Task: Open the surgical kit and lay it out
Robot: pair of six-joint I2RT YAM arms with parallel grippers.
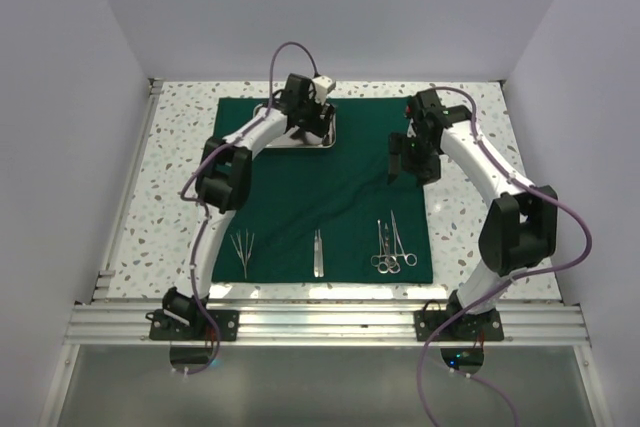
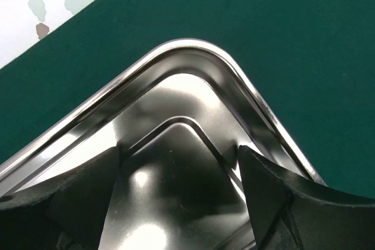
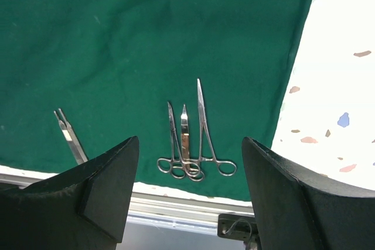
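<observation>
A shallow steel tray (image 1: 330, 144) lies on the green drape (image 1: 360, 147) at the back left. Over its right end hangs my left gripper (image 1: 322, 131), open. In the left wrist view a rounded corner of the tray rim (image 2: 190, 43) shows beyond the parted fingers, and the tray floor (image 2: 176, 168) there looks bare. My right gripper (image 1: 411, 177) hovers above the drape's right side, fingers apart with nothing between them. At the front right lie ring-handled instruments (image 3: 202, 122) and a slim blade-like tool (image 3: 185, 136); tweezers (image 3: 71, 136) lie farther left.
Several thin pointed tools (image 1: 244, 255) lie fanned at the front left of the drape, under no gripper. Mid-drape is clear. Speckled table (image 1: 160, 187) borders it, and a metal rail (image 1: 320, 315) runs along the front.
</observation>
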